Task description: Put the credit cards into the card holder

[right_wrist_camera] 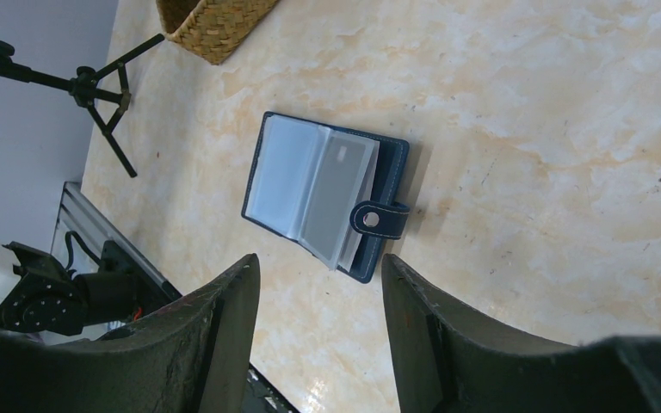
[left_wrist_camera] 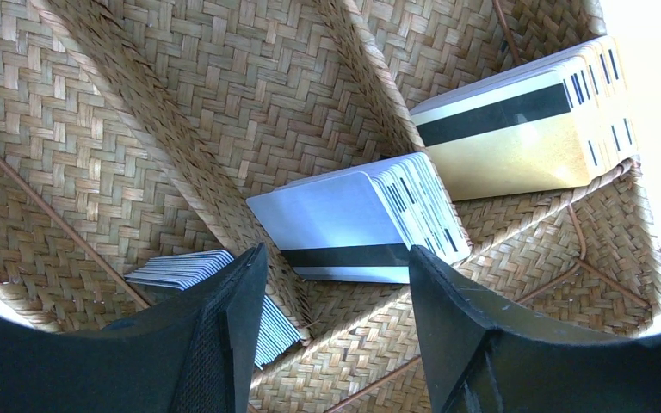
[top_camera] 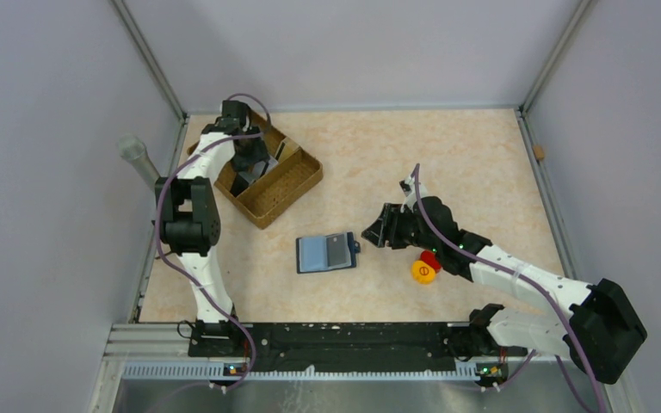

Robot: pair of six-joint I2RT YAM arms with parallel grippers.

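My left gripper is open over the woven divided basket point(top_camera: 280, 198), its fingers framing a stack of white cards point(left_wrist_camera: 336, 215) with a dark stripe. A gold card stack point(left_wrist_camera: 503, 155) sits in a compartment at upper right of the left wrist view, and another white stack point(left_wrist_camera: 176, 269) at lower left. The card holder point(top_camera: 325, 252), dark blue with clear sleeves and a snap strap point(right_wrist_camera: 383, 224), lies open on the table. My right gripper hangs to its right in the top view, fingers apart, nothing between them.
Yellow point(top_camera: 423, 272) and red point(top_camera: 430, 258) round objects lie beside the right arm. A black stand point(right_wrist_camera: 86, 90) is at the left table edge. The back right of the table is clear.
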